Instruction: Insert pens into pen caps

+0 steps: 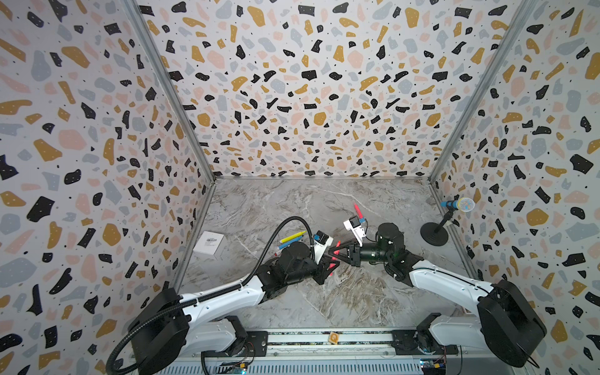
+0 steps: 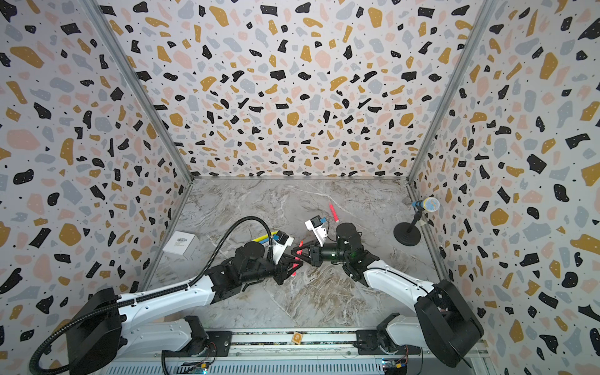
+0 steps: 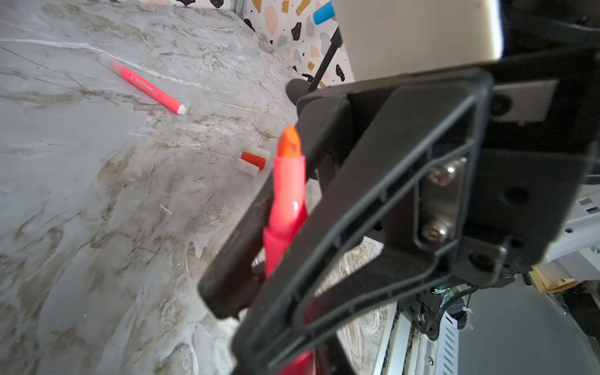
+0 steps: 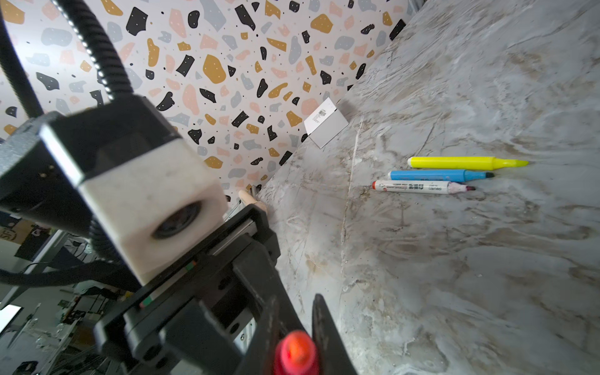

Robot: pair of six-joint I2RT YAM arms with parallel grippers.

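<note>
A pink pen [image 3: 288, 193] with a bare orange tip stands between the two grippers, tip up. My right gripper is shut on it; in the left wrist view the right gripper's black fingers [image 3: 375, 187] cross on both sides of its barrel. Close against the pen from the other side is my left gripper [image 1: 327, 267], its fingers apart and pink showing between them. Whether they touch the barrel is hidden. Another pink pen [image 3: 153, 90] lies on the table farther back. No loose cap can be told for certain.
Yellow [image 4: 459, 162], blue [image 4: 434, 175] and white [image 4: 422, 187] pens lie side by side on the left of the table. A small red-and-white piece [image 3: 253, 160] rests on the marble. A white box [image 1: 209, 243] sits far left, a black stand [image 1: 434, 233] at right.
</note>
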